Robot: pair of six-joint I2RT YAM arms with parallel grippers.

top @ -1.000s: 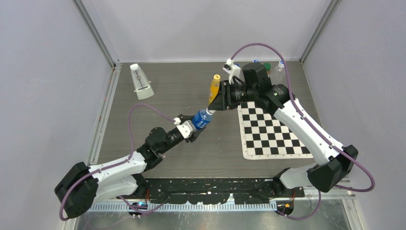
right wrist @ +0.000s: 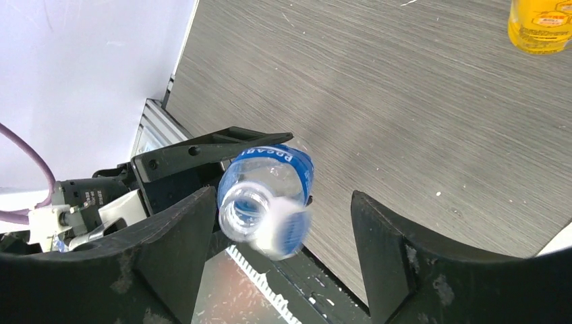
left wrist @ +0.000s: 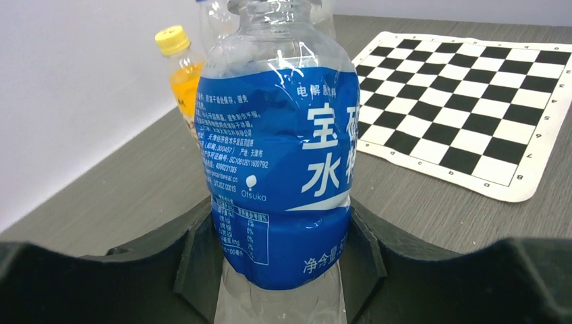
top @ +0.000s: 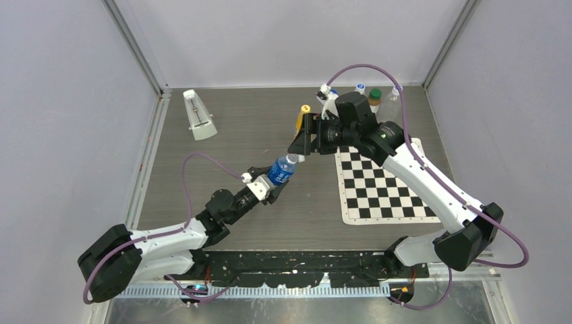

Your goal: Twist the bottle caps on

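A clear bottle with a blue label [top: 280,171] [left wrist: 276,169] is held tilted by my left gripper [top: 273,181], shut on its body. My right gripper [top: 303,140] is above the bottle's mouth, its fingers apart. In the right wrist view a blurred white-and-blue cap [right wrist: 282,229] is beside the open neck [right wrist: 244,208], between and apart from the fingers; whether anything supports it is unclear. The top of the neck is cut off in the left wrist view.
An orange bottle [top: 303,115] stands behind the grippers. Several bottles [top: 391,102] are at the back right. A checkerboard mat [top: 378,196] covers the right of the table; a white wedge-shaped object [top: 199,118] lies back left.
My right gripper has shifted slightly, lifting off the bottle top, where a loose white cap now shows beside the neck. The left gripper and bottle moved slightly toward the front.
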